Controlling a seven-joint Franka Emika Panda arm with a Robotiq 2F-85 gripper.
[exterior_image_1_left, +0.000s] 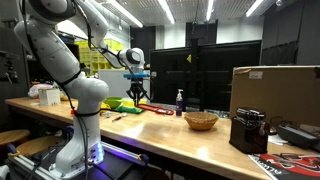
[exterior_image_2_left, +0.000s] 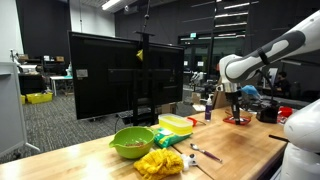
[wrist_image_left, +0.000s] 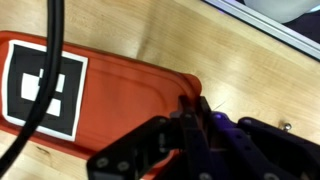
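Note:
A flat red board or tray with a black-and-white marker fills much of the wrist view. My gripper is shut on its edge, near a rounded corner. In exterior view 1 the red board shows as a thin strip running right from the gripper, apparently held above the table. Exterior view 2 has the gripper at the far right, with the red board partly visible below it.
A brown basket and a purple bottle stand right of the arm, with a black canister farther right. A green bowl, yellow gloves and a spoon lie on the table. The front middle is bare.

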